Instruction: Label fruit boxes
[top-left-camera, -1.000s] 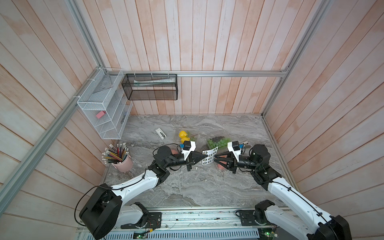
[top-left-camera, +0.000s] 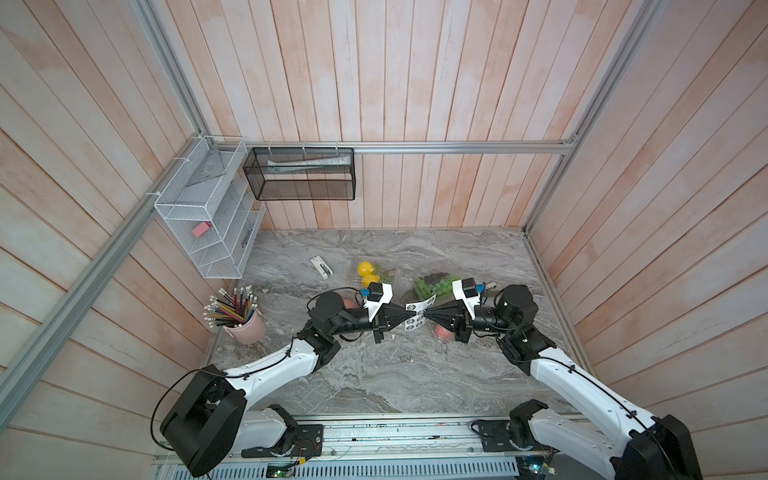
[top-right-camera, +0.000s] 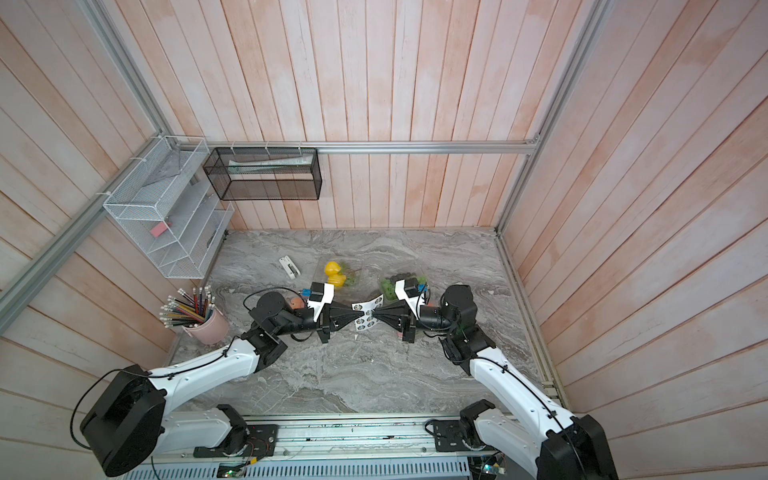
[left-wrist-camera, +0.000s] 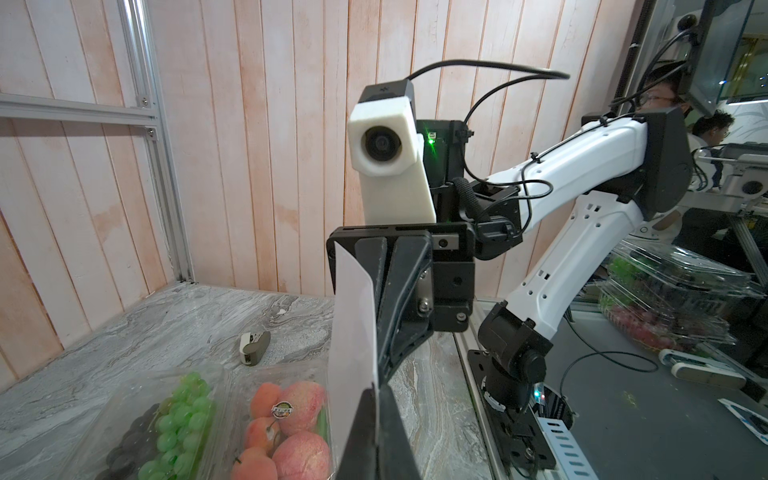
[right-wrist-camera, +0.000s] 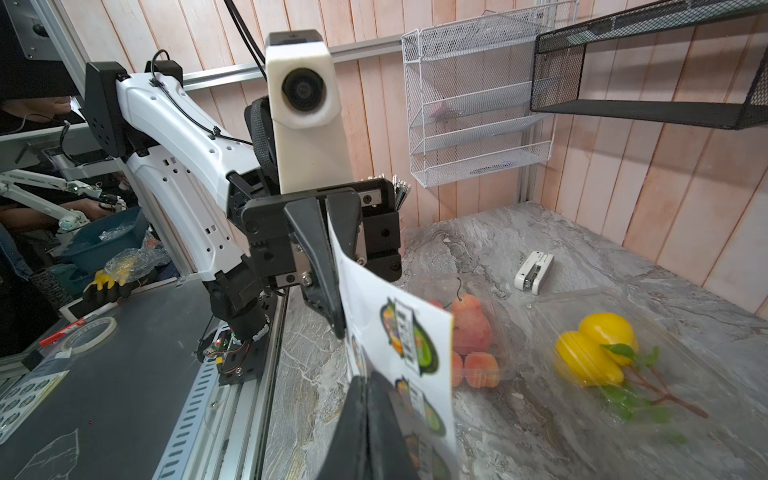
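Note:
A white sticker sheet (right-wrist-camera: 417, 336) with fruit-label stickers stands upright between my grippers at mid-height over the table. My left gripper (top-left-camera: 408, 313) is shut on the sheet's edge, seen in the left wrist view (left-wrist-camera: 376, 400). My right gripper (top-left-camera: 432, 313) is shut with its tips at the sheet's stickered side; it pinches nothing. Below are clear boxes of grapes (left-wrist-camera: 180, 424), of peaches (left-wrist-camera: 292, 416), of pears (right-wrist-camera: 472, 328) and of lemons (right-wrist-camera: 596, 352). A sticker (left-wrist-camera: 281, 409) sits in the peach box area.
A stapler (right-wrist-camera: 533, 272) lies at the back left. A pen cup (top-left-camera: 245, 324) stands at the left. Wire racks (top-left-camera: 200, 212) and a black basket (top-left-camera: 300, 172) hang on the walls. The front of the table is clear.
My right gripper has moved slightly, raising its wrist, and its fingers have closed at the sheet. Its fingers missed the sticker on the sheet and have nothing between them. The left arm looks unchanged.

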